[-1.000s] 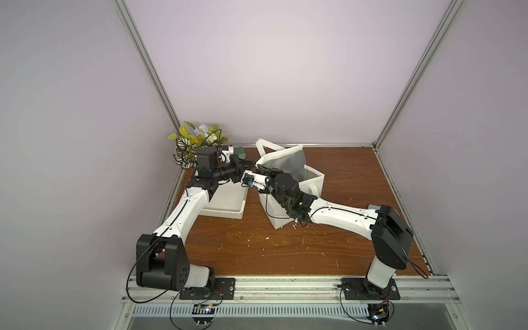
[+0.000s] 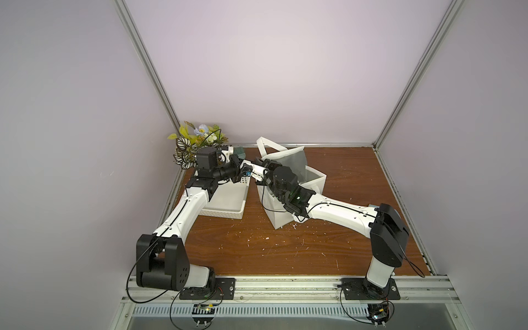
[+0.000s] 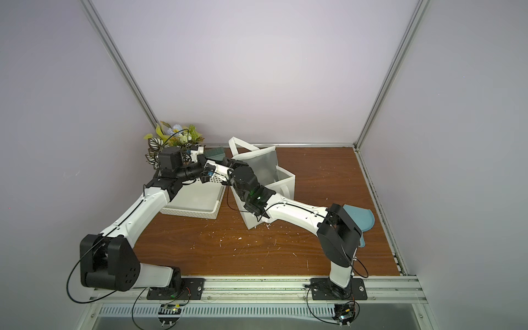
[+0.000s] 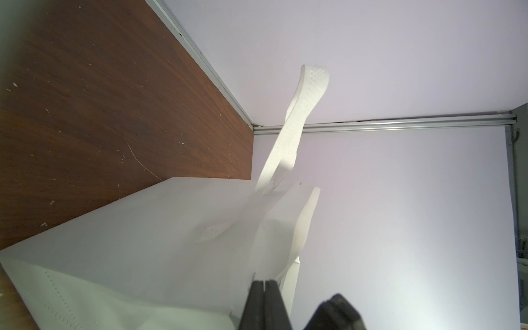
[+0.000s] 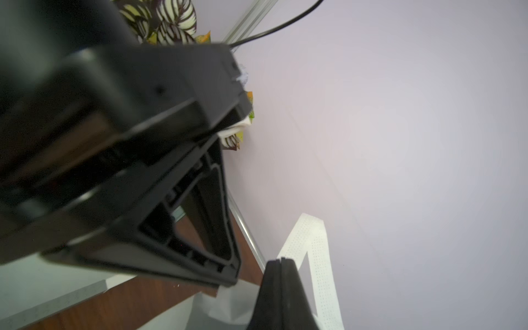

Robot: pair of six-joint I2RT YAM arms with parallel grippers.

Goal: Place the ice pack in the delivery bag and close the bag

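Observation:
A white delivery bag (image 2: 319,178) stands open near the middle, its grey inside showing and its handle (image 4: 310,88) upright. My left gripper is shut at the bag's upper left side, nothing showing between its fingers. My right gripper is shut too, close beside the left gripper and over the bag, largely hidden behind its own arm in the top views. A light blue flat item (image 3: 360,217), perhaps the ice pack, lies at the table's right, partly behind the right arm. What lies inside the bag is hidden.
A white tray (image 2: 224,210) is left of the bag, with leafy flowers (image 2: 187,140) and a grey-green item (image 3: 215,152) behind it. The two arms crowd together over the bag. The table (image 2: 346,170) is clear at back right and in front.
My right gripper and arm have moved slightly up and back at the bag's rim. The left arm shows no visible movement.

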